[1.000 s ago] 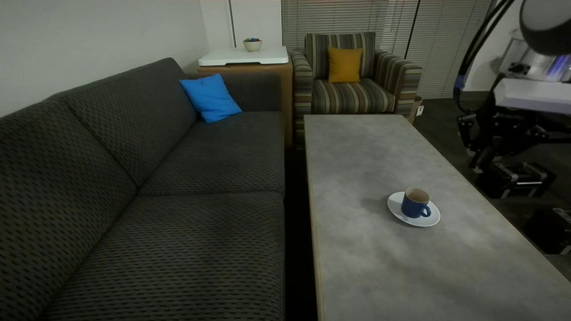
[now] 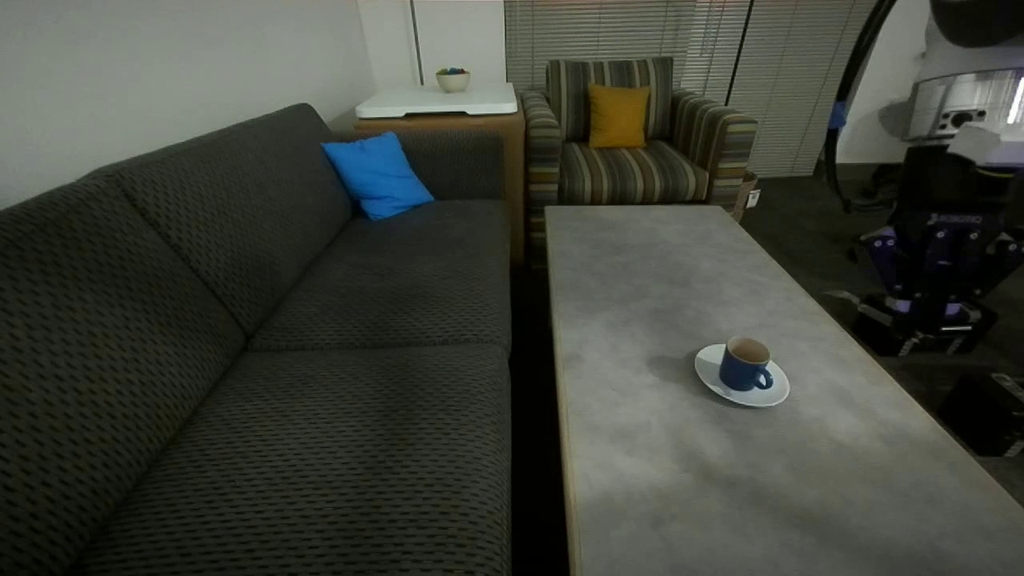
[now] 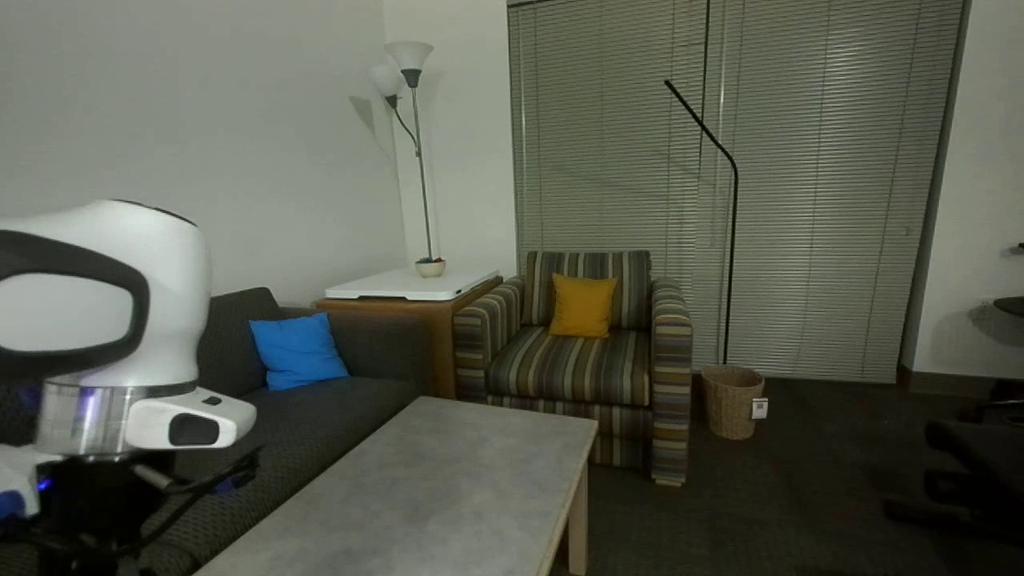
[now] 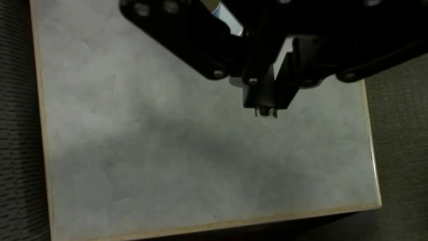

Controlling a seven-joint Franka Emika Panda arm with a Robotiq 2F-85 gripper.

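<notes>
Over the far side of the grey table, at the right of exterior view 1, my gripper hangs in the air. In the wrist view the gripper is shut on a small shiny metal item; only its end shows below the fingertips. A thin pale piece sticks out left of the gripper in exterior view 1, perhaps the same item. A blue cup stands upright on a white saucer, clear of the gripper. Arm parts hide most of the saucer in the wrist view.
A dark sofa runs along the table's left side. The striped armchair stands beyond its far end. Black cases lie on the floor at right. The tabletop around the saucer is bare.
The arm has shifted and turned: the gripper, tilted before, now points more straight down and sits slightly further right. Cup and saucer have not moved.
</notes>
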